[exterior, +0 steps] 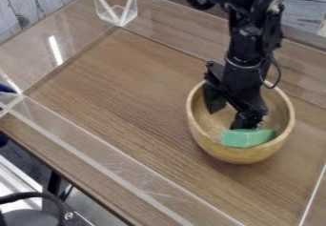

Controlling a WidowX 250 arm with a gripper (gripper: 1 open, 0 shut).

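Observation:
A black robot arm reaches down from the top into a wooden bowl point(211, 144) at the right of the table. Its gripper point(234, 110) is low inside the bowl, with dark fingers on either side. A green block point(243, 137) lies in the front of the bowl, just in front of the dark fingertips. Whether the gripper is open or shut on anything is hard to make out.
The wooden table point(109, 115) is mostly clear to the left and front. A white wire-like holder point(114, 9) stands at the back left. Cables and dark parts lie beyond the lower-left edge.

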